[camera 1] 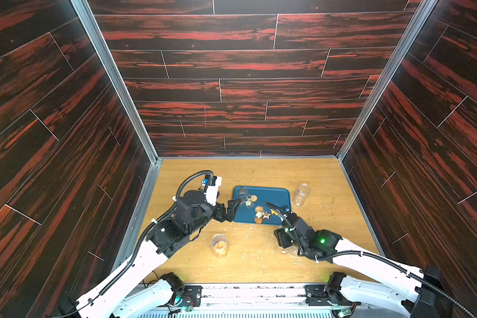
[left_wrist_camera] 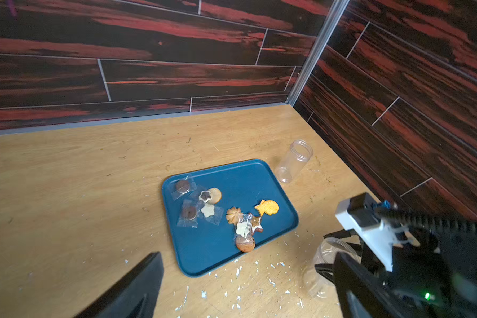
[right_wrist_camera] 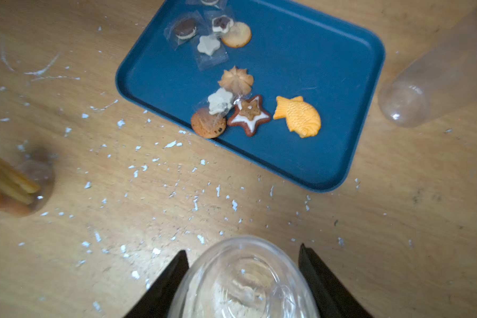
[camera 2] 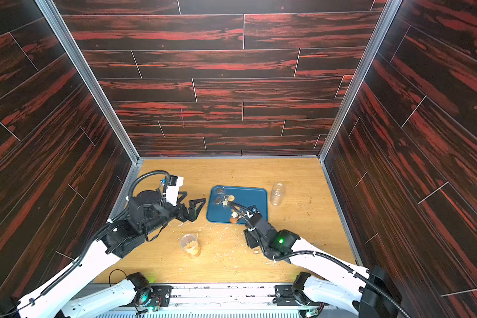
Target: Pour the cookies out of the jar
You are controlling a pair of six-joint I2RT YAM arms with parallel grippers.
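Observation:
My right gripper is shut on a clear plastic jar [left_wrist_camera: 323, 275] near the tray's front right; no cookies show in it. Assorted cookies, some wrapped, lie on the blue tray [right_wrist_camera: 312, 63], among them an orange fish cookie [right_wrist_camera: 299, 116] and a star cookie [right_wrist_camera: 249, 116]. A second jar [camera 1: 219, 243], holding cookies, stands at front left, below my left gripper [camera 1: 231, 208]. That gripper is raised at the tray's left and open, with nothing between its fingers.
An empty clear jar [left_wrist_camera: 294, 161] stands right of the tray. Light flakes are scattered on the wooden table [camera 1: 196, 270]. The back strip of table is clear.

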